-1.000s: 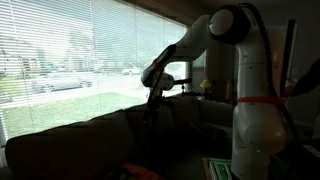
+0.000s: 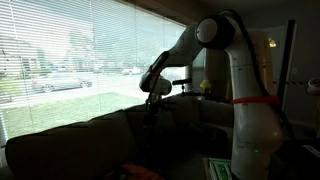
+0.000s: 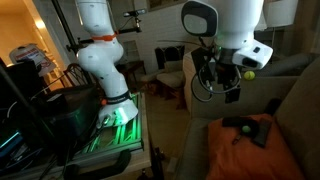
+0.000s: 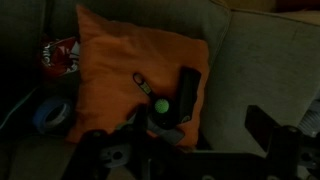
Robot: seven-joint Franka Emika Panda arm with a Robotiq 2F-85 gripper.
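Observation:
An orange cushion lies on the couch, filling much of the left half of the wrist view. On it rest a black remote-like bar, a small round green-topped item and a thin dark stick-shaped piece. My gripper stands open above the couch, its dark fingers far apart at the bottom of the wrist view. Nothing shows held between them. From exterior view 2, the same cushion lies below and to the right of my arm, with the dark items near its upper part.
Beside the cushion are a red printed packet and a blue-rimmed round object. The couch seat to the right is bare. A window with blinds rises behind the couch back. The room is dim.
The arm's elbow has shifted slightly left and down. The wrist end stays in nearly the same spot above the couch, and no object has visibly moved.

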